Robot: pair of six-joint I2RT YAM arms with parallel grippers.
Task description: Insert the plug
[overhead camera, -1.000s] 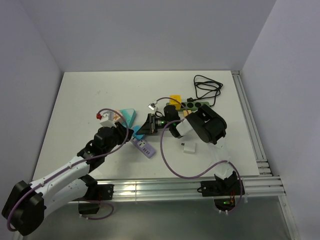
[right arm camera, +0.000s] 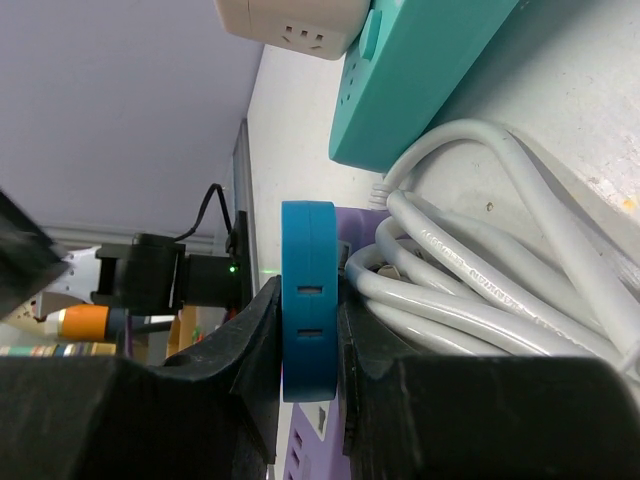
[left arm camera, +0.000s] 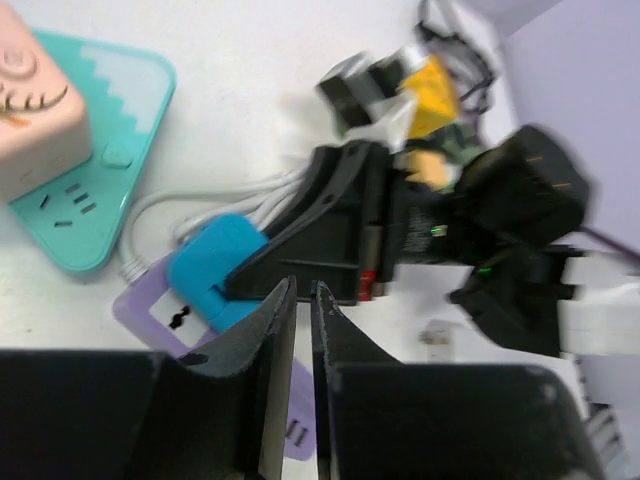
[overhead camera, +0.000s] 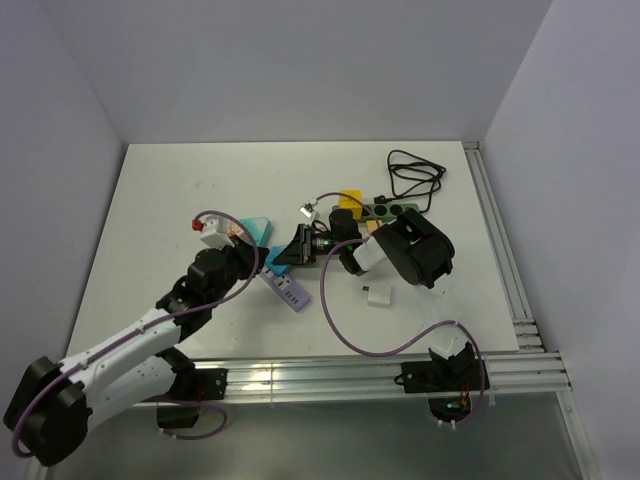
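Observation:
A blue block-shaped plug (left arm camera: 215,265) sits over the purple power strip (overhead camera: 290,295), with my right gripper shut on it; whether it is seated is hidden. My left gripper is just left of it in the top view, fingers narrowly parted with nothing visible between them. White cables (right arm camera: 540,230) are bunched beside the plug and strip.
A teal board (right arm camera: 400,80) with a beige block (left arm camera: 30,120) lies behind. Yellow and green items and a black cable (overhead camera: 430,170) are at back right, a small white block (overhead camera: 378,296) at front right. The table's left part is clear.
Since a second ago my left arm has moved very slightly up in the top view. The right arm is nearly still.

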